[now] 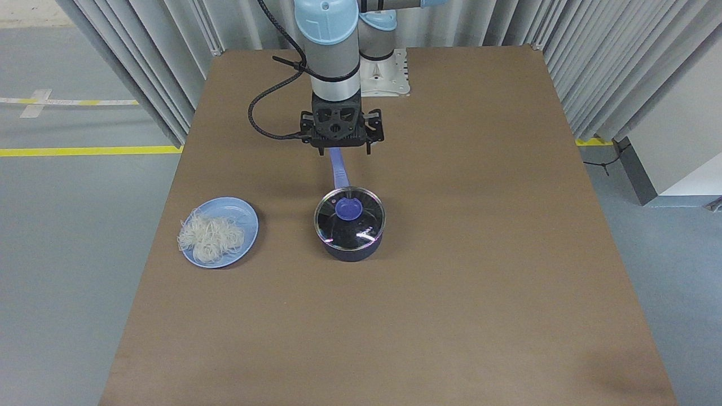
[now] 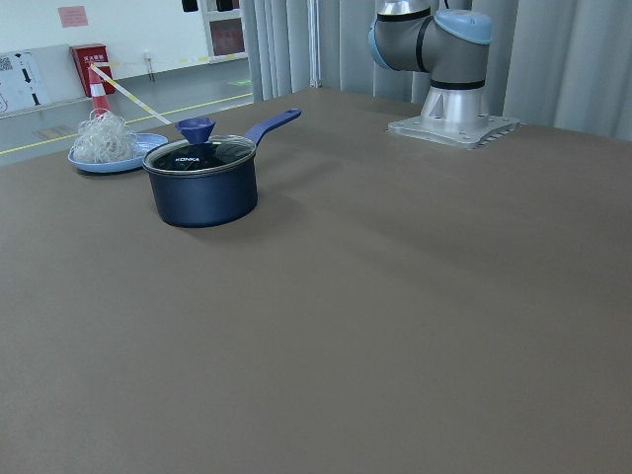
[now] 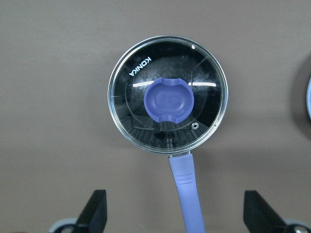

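Observation:
A dark blue saucepan (image 2: 202, 202) with a glass lid and a purple knob (image 1: 348, 209) sits in the middle of the table, its lavender handle (image 3: 187, 189) pointing toward the robot's base. My gripper (image 1: 343, 150) hangs high above the handle, fingers apart, holding nothing. In the wrist view its two black fingers (image 3: 97, 211) frame the handle from either side, well above it. A light blue plate (image 1: 240, 250) with a heap of white stringy strands (image 1: 210, 237) lies beside the pan, on the left in the front view.
The brown table (image 1: 474, 284) is otherwise clear, with free room in front of and to the right of the pan. The robot's base plate (image 2: 454, 130) stands at the back edge, with a grey curtain behind it.

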